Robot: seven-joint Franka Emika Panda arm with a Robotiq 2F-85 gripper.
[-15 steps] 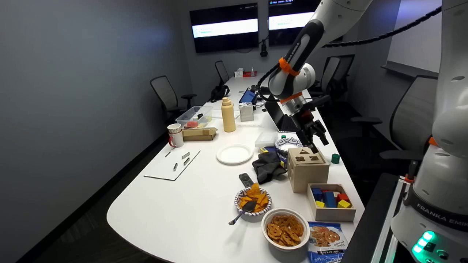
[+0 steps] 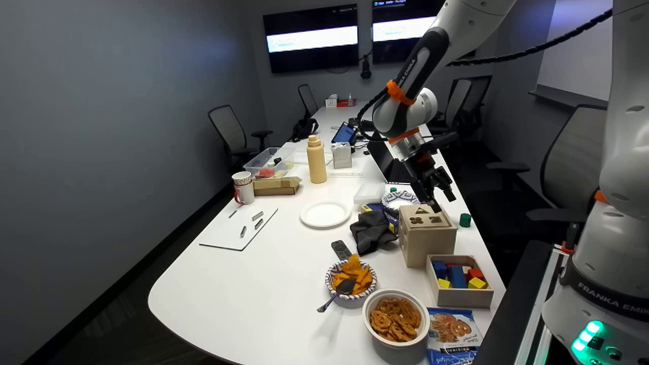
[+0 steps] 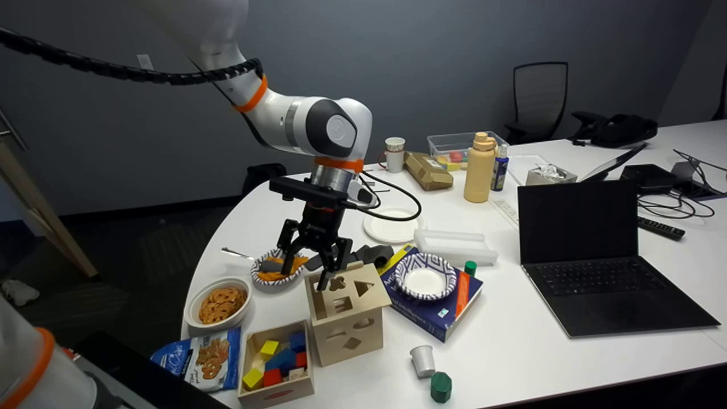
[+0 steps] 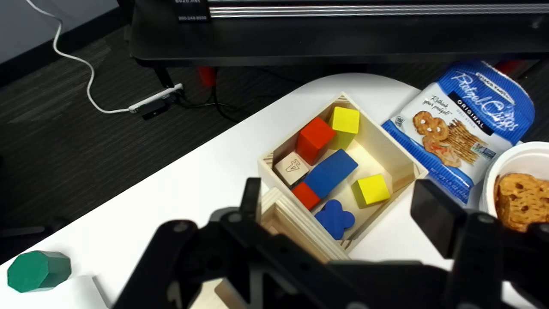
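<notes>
My gripper is open above the wooden shape-sorter box, with nothing between its fingers. In the wrist view the dark fingers stand wide apart. Cut-out holes show in the sorter's top and side. Beside it is an open wooden tray, holding several red, yellow and blue blocks and a plain wooden one. Seen from the wrist, a blue flower-shaped block lies at the tray's near corner and a yellow block near its right wall. A green block sits on the bare table near a small white cup.
A pretzel bag, a pretzel bowl and a patterned bowl of chips crowd the front. Behind the sorter lie a dark cloth and a book bearing another bowl. The table's left front is clear.
</notes>
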